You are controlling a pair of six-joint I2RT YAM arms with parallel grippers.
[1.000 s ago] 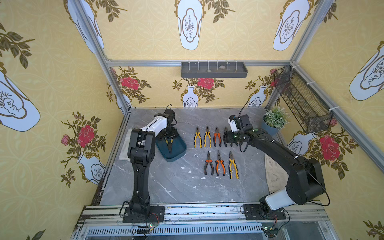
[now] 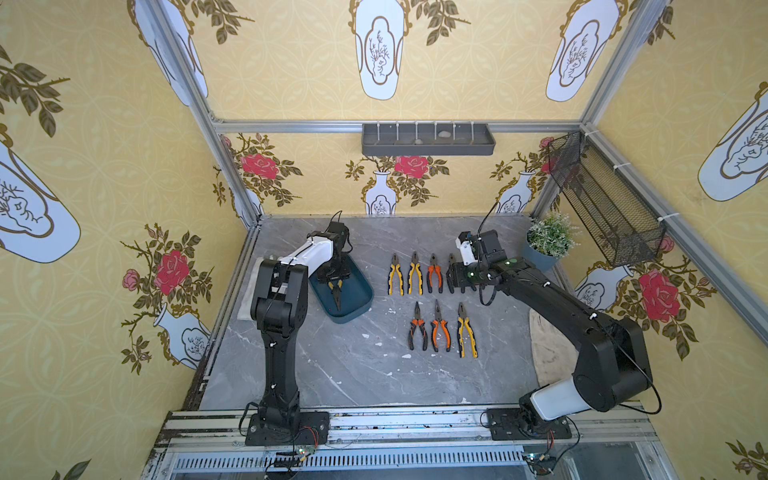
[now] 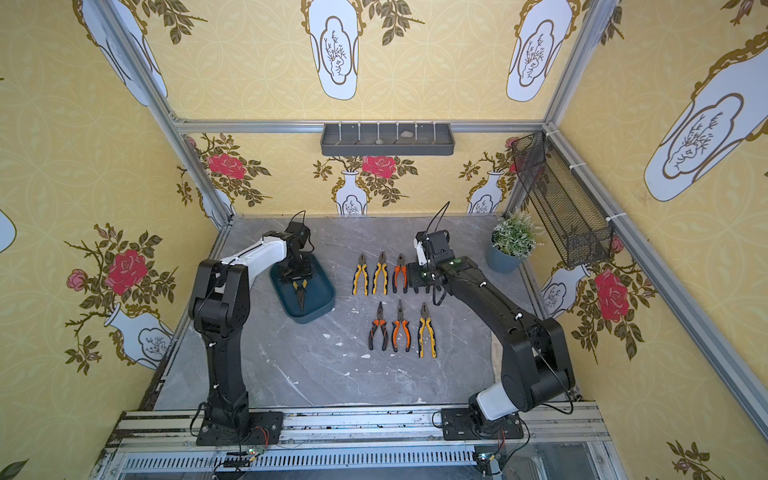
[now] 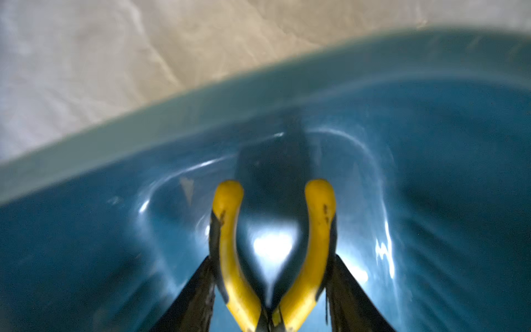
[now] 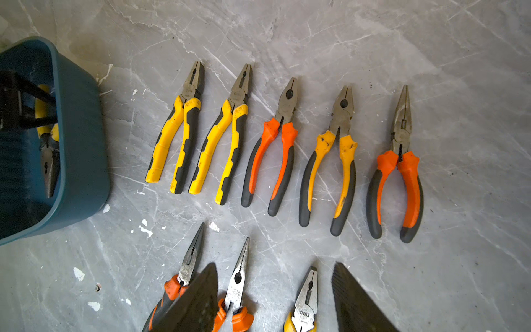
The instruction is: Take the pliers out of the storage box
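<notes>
Yellow-handled pliers (image 4: 309, 260) lie in the teal storage box (image 2: 356, 308). My left gripper reaches down into the box around the handles, a finger outside each handle; whether it grips them is unclear. In the right wrist view the pliers' metal head (image 5: 49, 166) shows inside the box, partly hidden by the box wall and gripper. My right gripper is open above the table, over the rows of pliers, nothing between its fingers.
Several loose pliers (image 2: 415, 276) lie in two rows right of the box. A plant pot (image 3: 502, 256) stands at the back right, under a wire basket (image 3: 560, 200) on the wall. The table's back middle is clear.
The left arm has shifted slightly, with its gripper a little lower in the box and its elbow slightly left. The right arm has not visibly moved.
</notes>
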